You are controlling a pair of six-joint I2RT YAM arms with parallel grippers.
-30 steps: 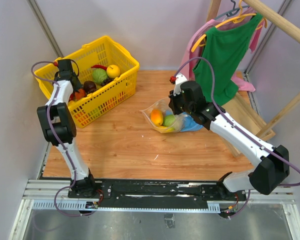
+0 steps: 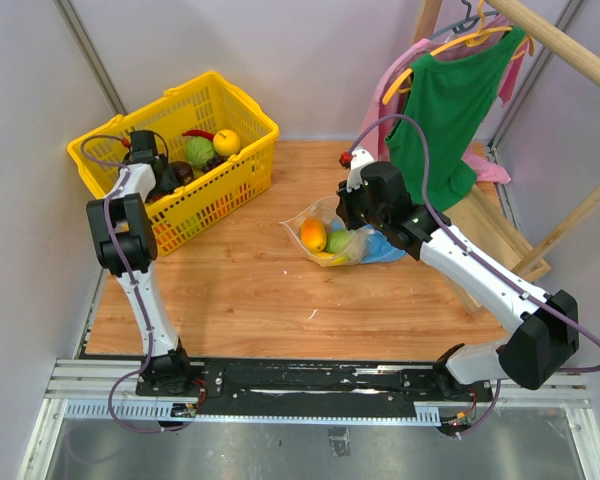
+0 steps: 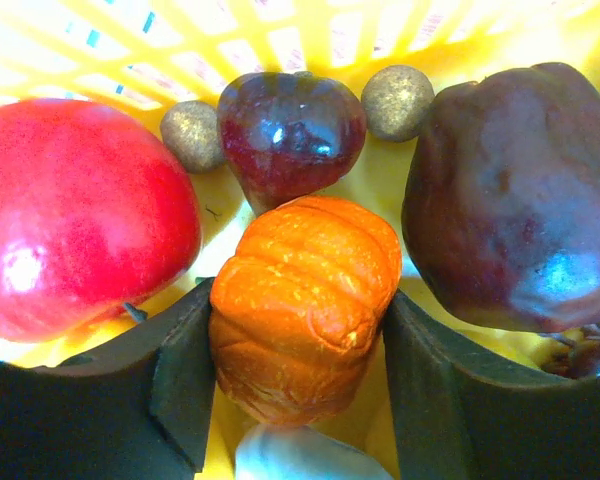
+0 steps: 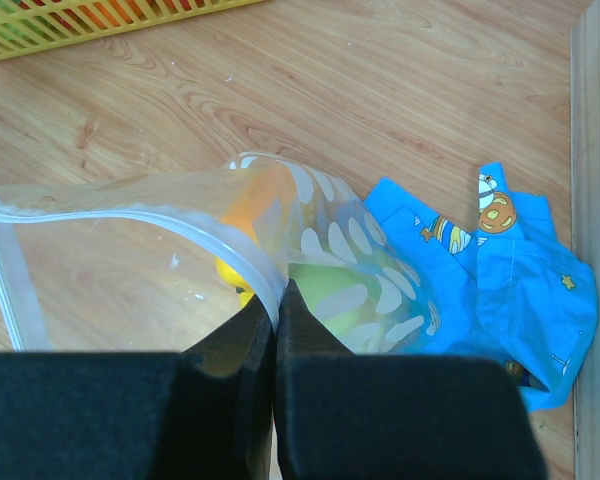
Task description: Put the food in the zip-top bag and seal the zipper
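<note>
My left gripper is down in the yellow basket point(image 2: 200, 205), its part-open fingers either side of an orange pumpkin point(image 3: 305, 290), among a red fruit point(image 3: 80, 210), a dark purple one point(image 3: 515, 200) and smaller items. Whether they grip it firmly, I cannot tell. On the table, the zip top bag point(image 4: 120, 260) holds an orange item point(image 2: 313, 233), a green one point(image 2: 337, 242) and something yellow. My right gripper is shut at the bag's rim, pinching the film edge.
A blue printed cloth point(image 4: 520, 310) lies right of the bag. Clothes on hangers point(image 2: 440, 120) hang from a wooden rack at the right. The table's front middle point(image 2: 230, 310) is clear.
The left arm has shifted slightly right and toward the front within the basket, its gripper now over the orange pumpkin. The right arm and bag have stayed put.
</note>
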